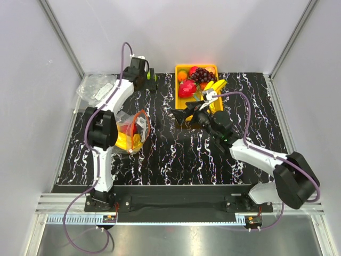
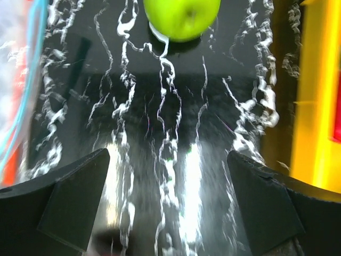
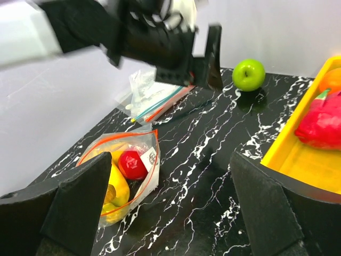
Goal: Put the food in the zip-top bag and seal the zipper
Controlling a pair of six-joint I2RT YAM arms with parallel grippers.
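Note:
A green apple [image 2: 181, 16] [image 3: 248, 74] rests at the back of the table, partly hidden under my left gripper [image 1: 144, 80] in the top view; that gripper is open above and near it, empty. The zip top bag [image 1: 123, 136] [image 3: 120, 176] stands open at centre-left, holding yellow fruit and a red item [image 3: 132, 164]. My right gripper [image 1: 186, 114] is open by the front edge of the yellow bin, nothing between its fingers.
The yellow bin [image 1: 178, 98] holds bananas, grapes, a red dragon fruit and other fruit. More clear bags [image 1: 93, 90] lie at back left. The middle front of the table is clear.

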